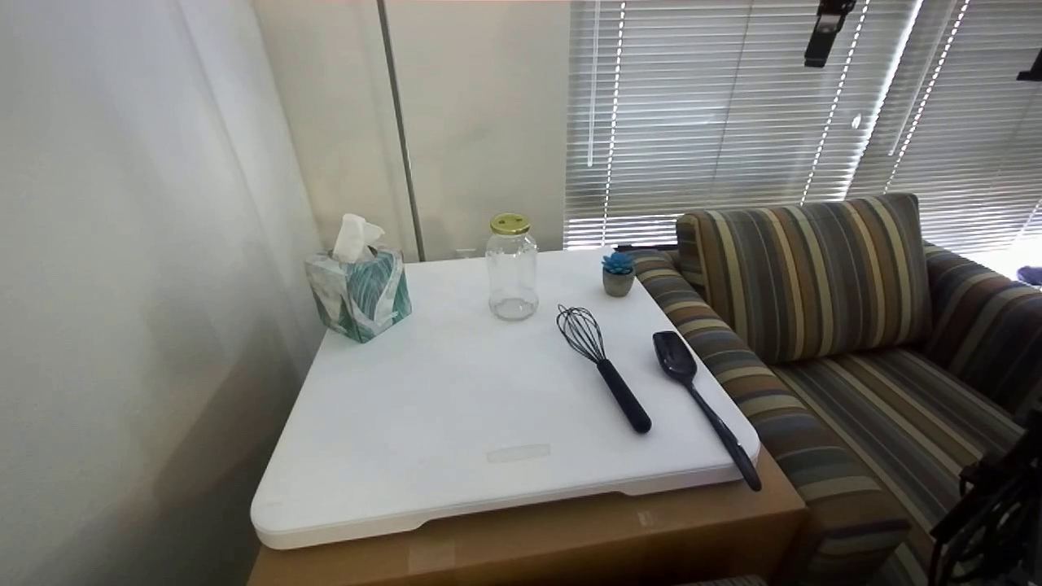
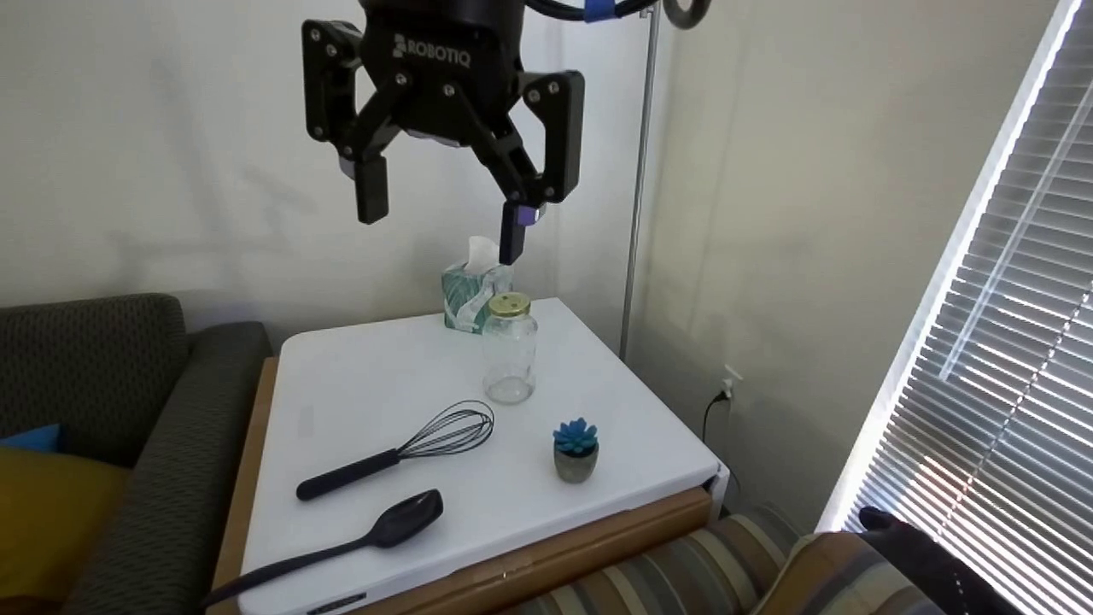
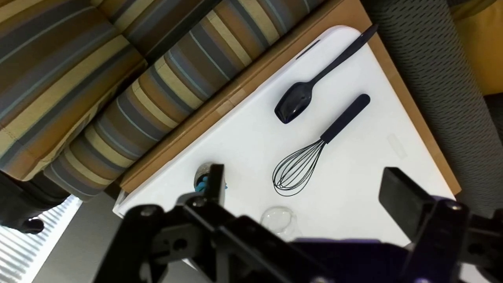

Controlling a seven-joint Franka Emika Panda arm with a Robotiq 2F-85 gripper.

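Observation:
High above the white table [image 2: 338, 379], my gripper [image 2: 441, 231] stands open, its fingers wide apart and empty. A black whisk [image 1: 617, 391] lies on the table, and a black spatula [image 1: 691, 381] rests to its right, its handle reaching past the table's front edge. Farther back is an upright clear glass jar [image 1: 513, 278] with a gold lid. A small blue succulent in a grey pot [image 1: 617, 278] stands near the right back corner. In the wrist view the whisk [image 3: 346, 118] shows between the fingers but far below, while one finger partly covers the succulent [image 3: 203, 174].
A teal tissue box [image 1: 376, 298] sits at the table's back left, close to the wall. The striped armchair [image 1: 811, 283] adjoins the right side. Bare tabletop spans the left and middle front.

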